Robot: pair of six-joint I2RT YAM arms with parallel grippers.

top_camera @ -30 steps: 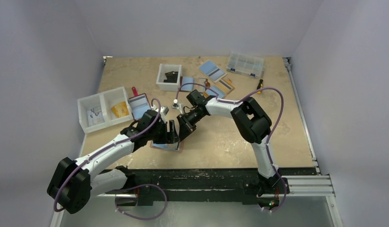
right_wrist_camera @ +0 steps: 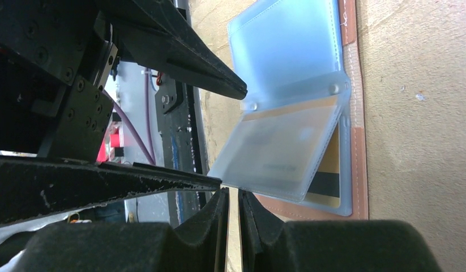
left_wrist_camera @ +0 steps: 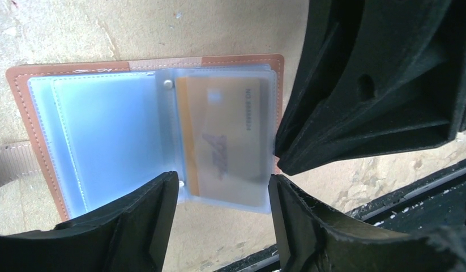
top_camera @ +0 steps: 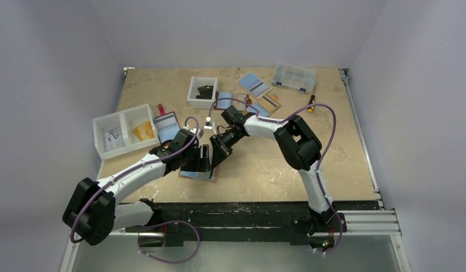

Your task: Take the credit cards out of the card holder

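Note:
An open card holder (top_camera: 189,174) with blue sleeves (left_wrist_camera: 100,136) and a tan border lies near the table's front. A card (left_wrist_camera: 225,130) shows through its clear sleeve. In the right wrist view that sleeve (right_wrist_camera: 276,147) is lifted, exposing the card's dark stripe. My right gripper is shut at the sleeve's edge, which meets its fingertips. My left gripper stands part open over the holder, its fingertips either side of the card sleeve's lower part; in the right wrist view its fingers flank that raised sleeve.
White bins (top_camera: 110,118) stand at the left, another white box (top_camera: 193,96) at the back, with more card holders (top_camera: 254,83), a clear case (top_camera: 294,77) and a yellow-handled tool (top_camera: 311,102). The table's right part is clear; its front edge is close.
My left arm has shifted a little, its gripper edging left over the holder. My right gripper has moved slightly left as well, staying at the holder's right edge.

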